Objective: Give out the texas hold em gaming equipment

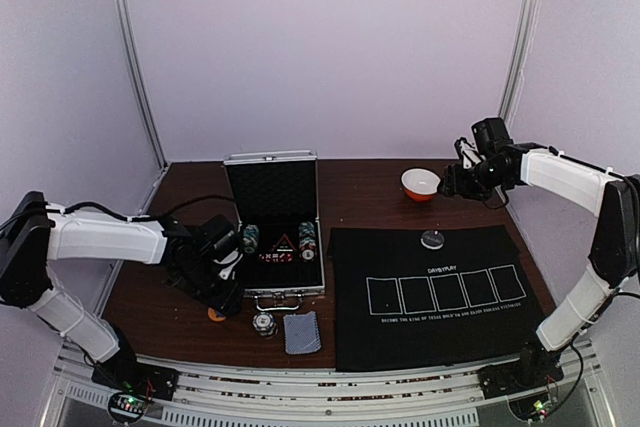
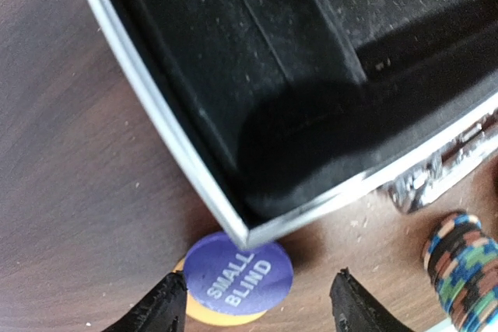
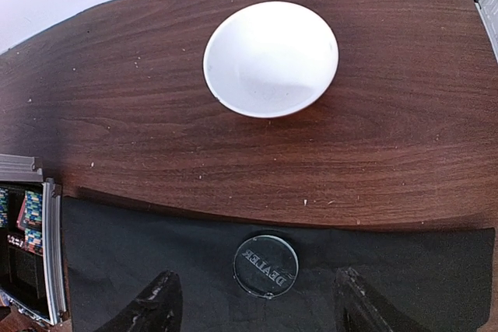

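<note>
My left gripper hangs open over a blue SMALL BLIND button point(image 2: 237, 270), which lies partly on a yellow disc point(image 2: 214, 316) beside the chip case's front corner. The open case point(image 1: 275, 172) holds chip stacks point(image 1: 308, 242). A chip stack point(image 2: 463, 270) stands right of the fingers; a card deck point(image 1: 302, 334) lies near it. The black mat point(image 1: 420, 337) is on the right, with a clear DEALER button point(image 3: 264, 266) on it. My right gripper is open above the mat's back strip, nothing between its fingers.
A white-and-red bowl point(image 3: 271, 60) stands at the back right, behind the mat. The table is bare left of the case and around the bowl. Walls enclose the back and sides.
</note>
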